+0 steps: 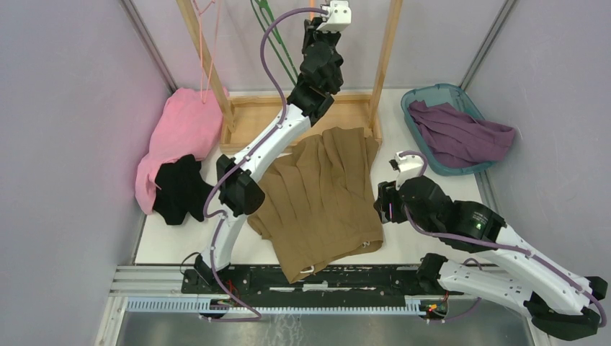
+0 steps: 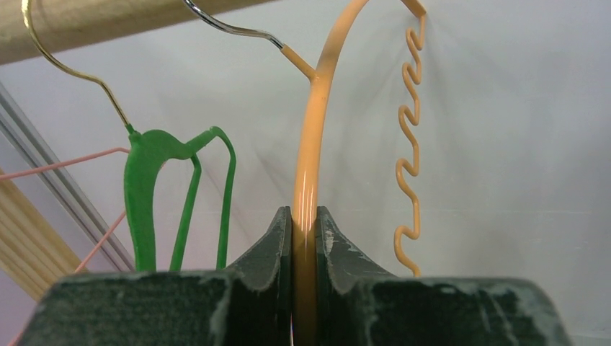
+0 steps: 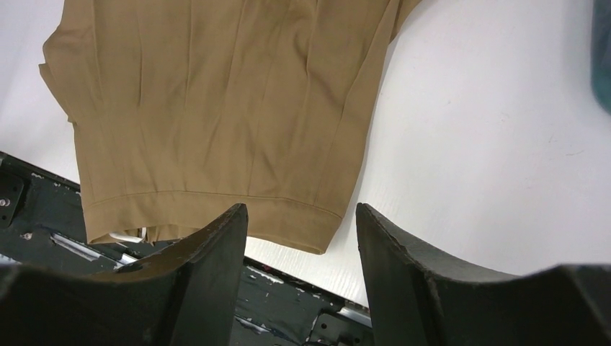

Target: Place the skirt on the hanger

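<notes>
My left gripper is shut on an orange hanger [image 2: 317, 115] high at the rack, its metal hook up by the wooden rail [image 2: 86, 21]. The brown skirt [image 1: 317, 202] lies spread on the white table below, with pleats and a waistband toward the front, as the right wrist view also shows [image 3: 223, 122]. My right gripper hangs open over the skirt's front right corner, nothing between its fingers.
Green [image 2: 144, 187] and pink hangers [image 1: 202, 50] hang left of the orange one. Pink cloth [image 1: 180, 122] and black cloth [image 1: 180, 191] lie at left, a teal basket [image 1: 457, 169] with purple fabric at right. Bare table shows right of the skirt.
</notes>
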